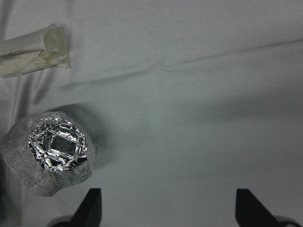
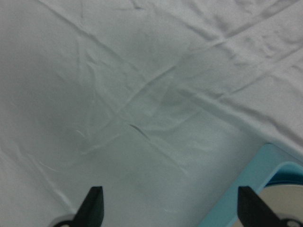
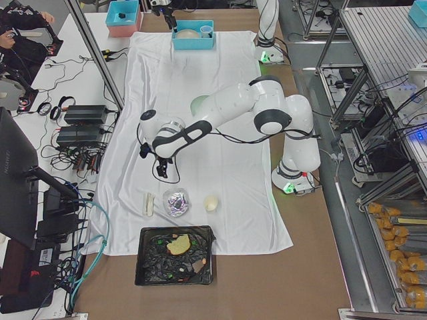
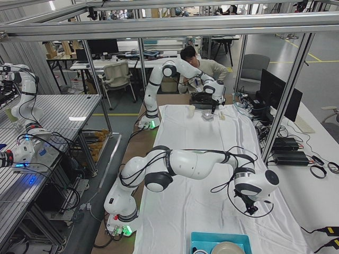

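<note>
My left gripper (image 3: 162, 167) is open over the white cloth (image 3: 233, 213), near a foil-covered round item (image 3: 176, 202) (image 1: 57, 151). Its fingers are empty in the left wrist view. A pale wrapped strip (image 3: 149, 204) (image 1: 33, 52) lies beside the foil. A small cream round item (image 3: 211, 203) sits to the other side. A green plate (image 3: 198, 103) is partly hidden behind the left arm. My right gripper (image 4: 249, 206) is open and empty beside and above a blue bin (image 4: 217, 238) (image 2: 258, 168) holding a pale dish (image 4: 228, 250).
A black tray (image 3: 153, 273) with a yellow piece and small bits is at the cloth's near end in the camera left view. Cables, boxes and a monitor (image 3: 17, 180) line the left side. The middle of the cloth is mostly clear.
</note>
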